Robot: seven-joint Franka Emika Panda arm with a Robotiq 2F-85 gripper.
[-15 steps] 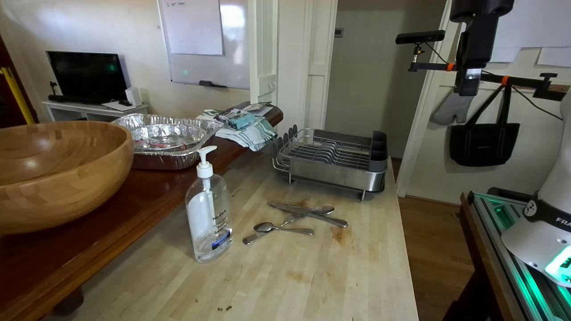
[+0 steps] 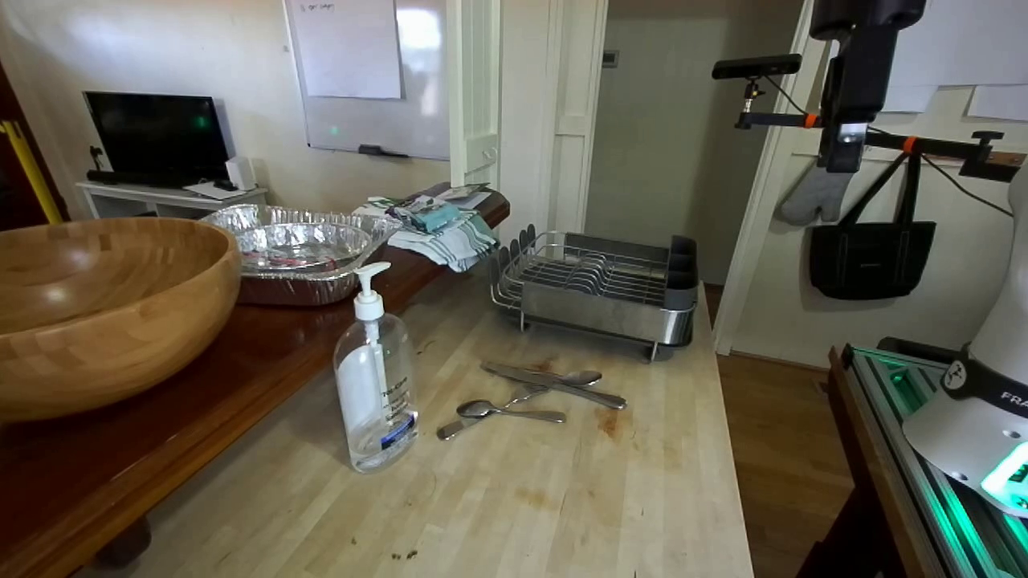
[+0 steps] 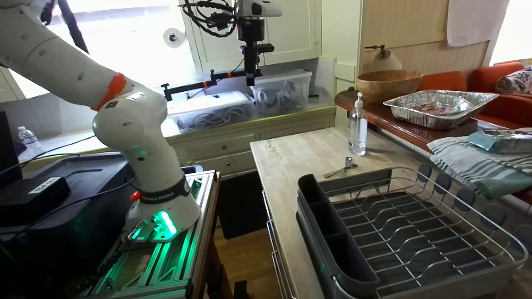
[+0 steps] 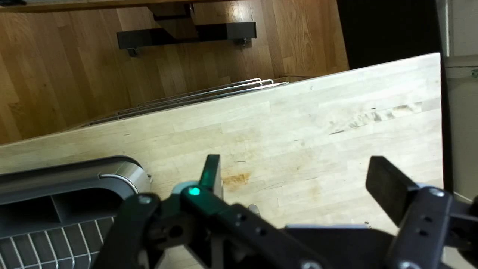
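My gripper is open in the wrist view, its two black fingers wide apart and nothing between them. In exterior view 1 it hangs high at the upper right, well above the counter. Crossed pieces of silver cutlery lie in the middle of the wooden counter, among them a spoon (image 2: pixel 525 415) and a knife (image 2: pixel 585 391). Behind them stands a grey dish rack (image 2: pixel 588 308) with dark utensil cups (image 3: pixel 329 221) along one side. The wrist view shows only a small tip of cutlery (image 4: pixel 254 209); my gripper's body hides the rest.
A clear pump bottle (image 2: pixel 377 385) stands on the counter beside the cutlery. The adjoining dark table holds a wooden bowl (image 2: pixel 106 308), foil trays (image 2: pixel 299 241) and folded towels (image 2: pixel 453 241). The counter's front portion (image 2: pixel 578 510) is bare. A floor gap separates counter and robot base (image 3: pixel 164 209).
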